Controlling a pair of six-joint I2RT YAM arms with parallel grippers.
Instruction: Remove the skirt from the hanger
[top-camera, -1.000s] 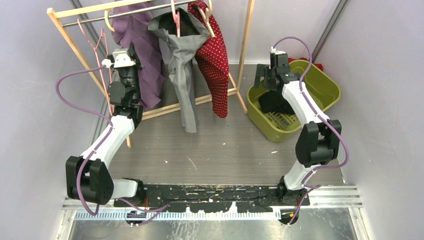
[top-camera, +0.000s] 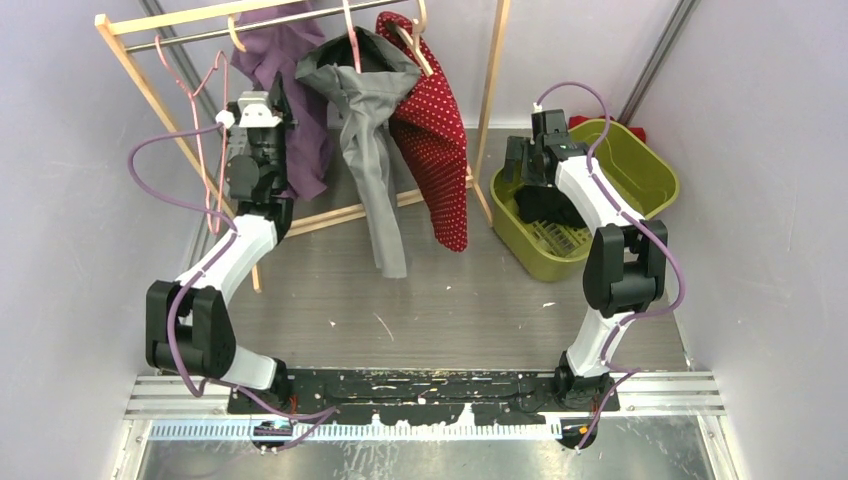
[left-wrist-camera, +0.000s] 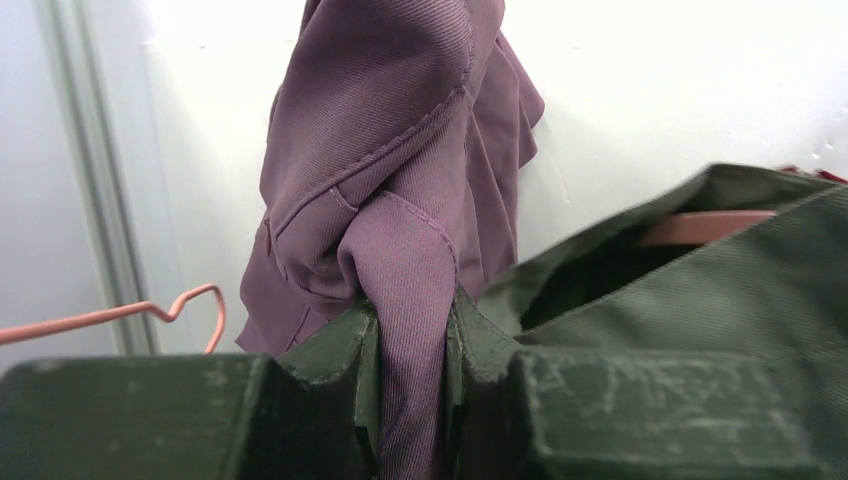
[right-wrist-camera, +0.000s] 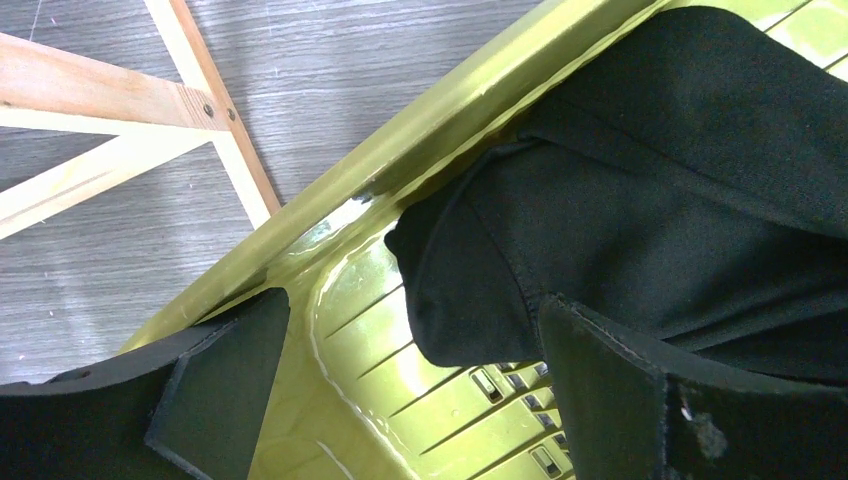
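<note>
The purple garment (top-camera: 300, 120) hangs at the rack's left side, below a wooden hanger (top-camera: 236, 32). A bunched fold of its purple fabric (left-wrist-camera: 405, 260) runs between the fingers of my left gripper, which is shut on it. In the top view the left arm hides part of the garment. Over the green bin's near-left side, my right gripper stands open with nothing between its fingers. A black cloth (right-wrist-camera: 620, 220) lies in the bin below it.
A bare pink hanger (top-camera: 195, 110) hangs left of the left arm. Grey trousers (top-camera: 370, 130) and a red dotted garment (top-camera: 435, 150) hang to the right. The green bin (top-camera: 545, 265) stands beside the rack. Floor in front is clear.
My left arm has shifted a little to the right, and the wooden hanger has moved right too. The right arm has moved slightly left. The hanging clothes have swayed.
</note>
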